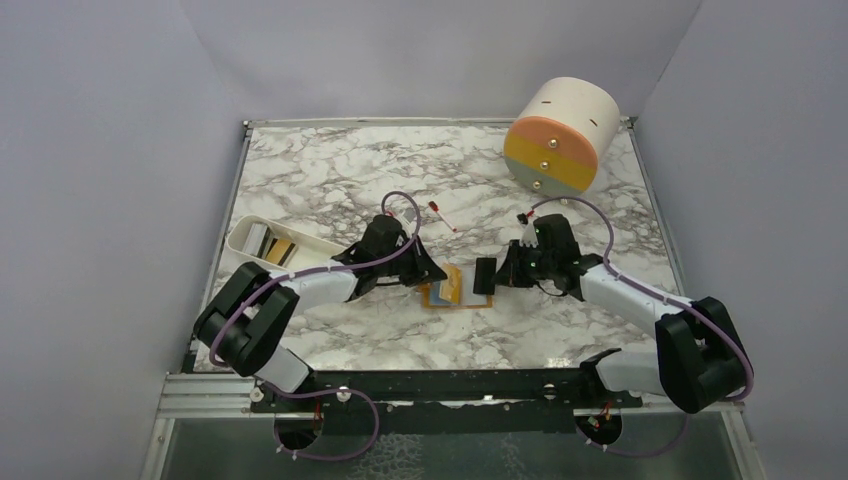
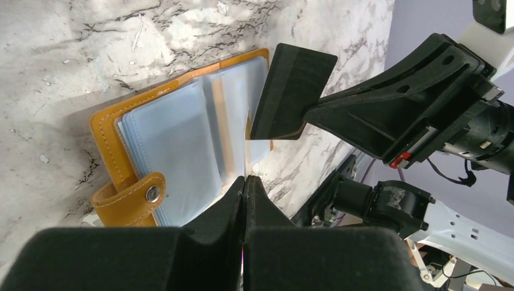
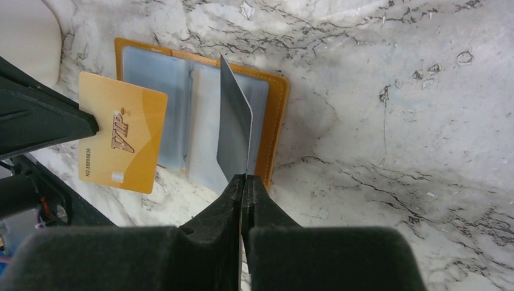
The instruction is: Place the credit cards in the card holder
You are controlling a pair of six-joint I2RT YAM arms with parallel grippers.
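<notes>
My left gripper is shut on a thin gold card, seen face-on in the right wrist view with "VIP" printed on it. A plain black card is pinched edge-on in my right gripper, also shut. Below both cards lies the open card holder, mustard-yellow leather around translucent pale-blue sleeves, its snap strap at the left. The gold card is over the holder's left-to-middle part, the black card over its right page. Whether either card's lower edge is inside a sleeve I cannot tell.
A white basket with several cards stands on the left, partly behind my left arm. Behind the holder lies a red-capped marker. A round drawer unit sits at the back right. The front marble is clear.
</notes>
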